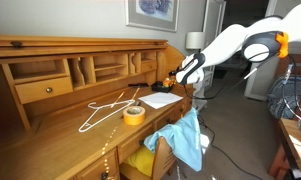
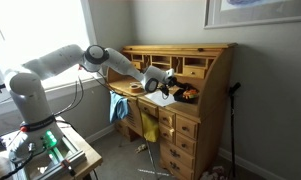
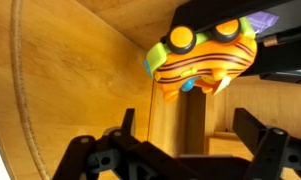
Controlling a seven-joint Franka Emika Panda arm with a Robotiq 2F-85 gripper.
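An orange striped toy (image 3: 205,58) with big round orange eyes lies at the top of the wrist view, at a dark container (image 3: 245,10). My gripper is open, its two black fingers far apart and nothing between them. The toy is ahead of the fingers and looks apart from them. In the second exterior view, the toy (image 2: 189,93) shows orange in the black container (image 2: 180,98) at the desk's right end. The gripper (image 2: 171,79) is close by it. From the first exterior view, the gripper (image 1: 177,79) hangs over that far end, its fingertips too small to make out.
White paper (image 1: 160,100) lies before the container. A white hanger (image 1: 105,115) and an orange tape roll (image 1: 134,115) are on the desktop. Light blue cloth (image 1: 186,140) hangs at the front of the desk, with yellow cloth (image 1: 140,160) below. The desk's side panel (image 3: 70,80) stands close to the gripper.
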